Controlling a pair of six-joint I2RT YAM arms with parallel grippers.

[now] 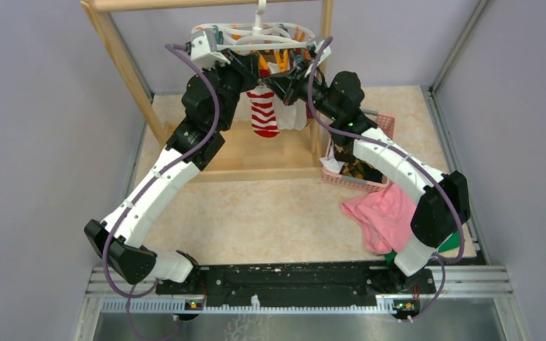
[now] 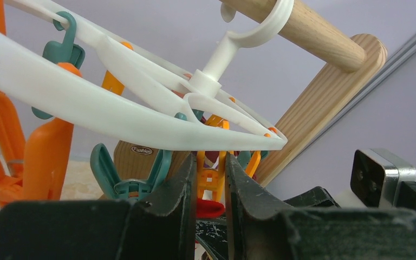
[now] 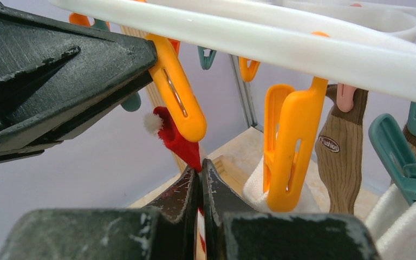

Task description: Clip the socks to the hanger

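Note:
A red-and-white striped sock (image 1: 264, 117) hangs below the white round hanger (image 1: 259, 47). My right gripper is shut on the sock's red cuff (image 3: 177, 138), which shows a white pompom. At the hanger's near edge, my left gripper has its fingers on either side of an orange clip (image 2: 208, 179), squeezing its upper part. The red cuff is right below that clip in the left wrist view. From the right wrist view the clip (image 3: 179, 97) overlaps the cuff; whether the cuff is between the clip's jaws cannot be told.
Other orange and teal clips (image 3: 401, 157) hang close around, some holding white and brown socks (image 3: 342, 146). A wooden frame (image 1: 124, 67) carries the hanger. To the right stand a pink basket (image 1: 355, 182) and a pink cloth (image 1: 384, 219). The front table is clear left of the pink cloth.

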